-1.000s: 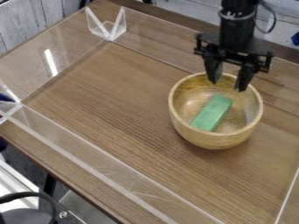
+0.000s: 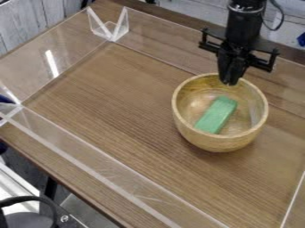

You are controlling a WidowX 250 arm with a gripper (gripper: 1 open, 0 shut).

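A tan round bowl [image 2: 219,135] stands right of the table's middle with a green oblong piece [image 2: 217,115] lying inside it. Just behind the bowl's back rim, the black gripper [image 2: 231,69] hangs from the arm at top right. Whether its fingers are open or shut is hard to make out.
The wooden table [image 2: 102,107] is mostly bare to the left and front. A clear plastic piece [image 2: 109,25] stands at the back left. Dark cables or equipment lie beyond the table's lower-left edge.
The gripper has shifted slightly up and back from over the bowl's inside, and its shape looks narrower. The bowl and green piece have not visibly moved.
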